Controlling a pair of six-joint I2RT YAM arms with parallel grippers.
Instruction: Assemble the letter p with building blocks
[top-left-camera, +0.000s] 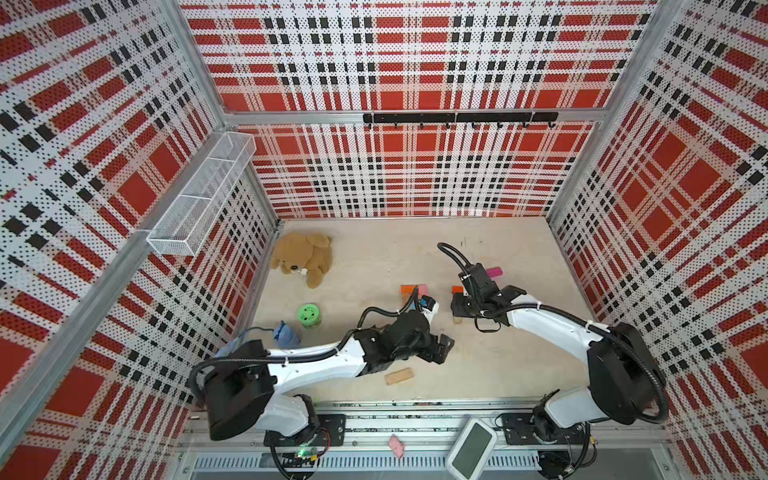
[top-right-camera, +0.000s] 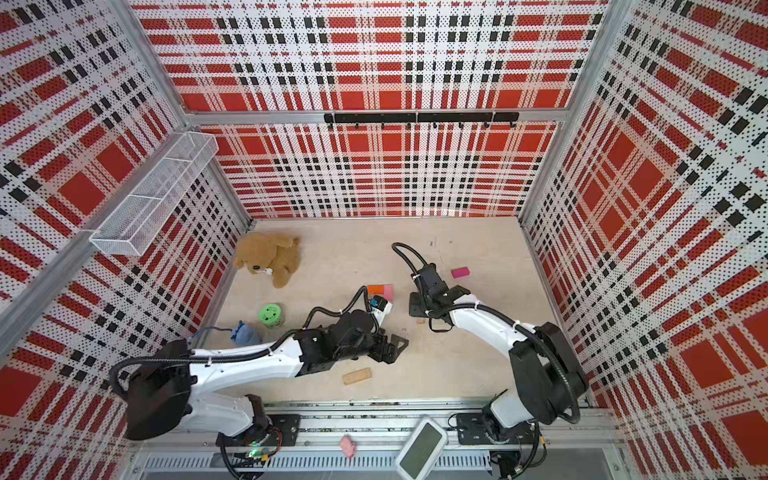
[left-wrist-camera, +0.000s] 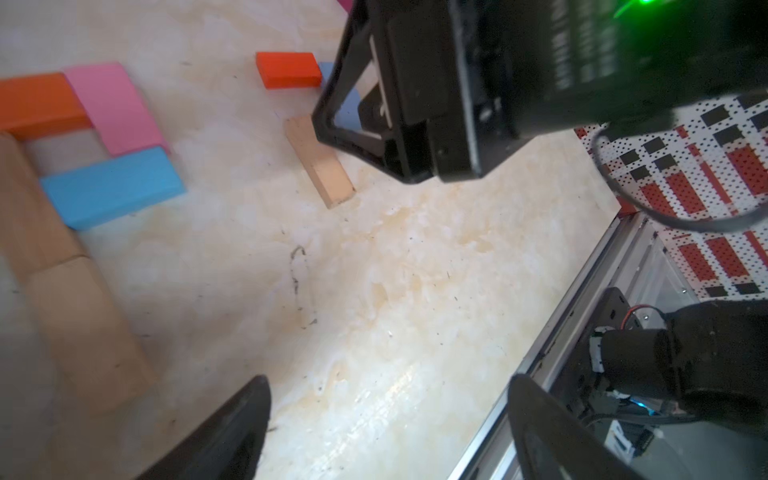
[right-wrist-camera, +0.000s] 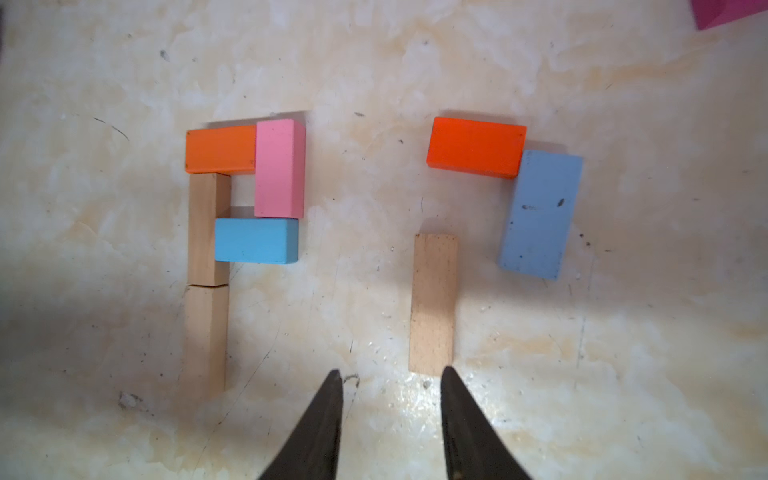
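In the right wrist view, an orange block (right-wrist-camera: 221, 149), a pink block (right-wrist-camera: 278, 169), a light blue block (right-wrist-camera: 254, 240) and two wooden blocks, the upper (right-wrist-camera: 208, 229) and lower (right-wrist-camera: 205, 336), form a p shape on the left. To their right lie a red-orange block (right-wrist-camera: 476, 146), a grey-blue block (right-wrist-camera: 540, 214) touching its corner, and a lone wooden block (right-wrist-camera: 433, 304) apart from both. My right gripper is over the table near that wooden block's lower end, its fingers apart and empty. Partly open and empty, my left gripper hangs right of the p shape.
Another wooden block (top-left-camera: 398, 376) lies near the table's front edge, and a magenta block (top-right-camera: 460, 272) at the back right. A teddy bear (top-left-camera: 302, 257), green item (top-left-camera: 309, 314) and blue watering can (top-left-camera: 285, 334) occupy the left side. Both arms are close together mid-table.
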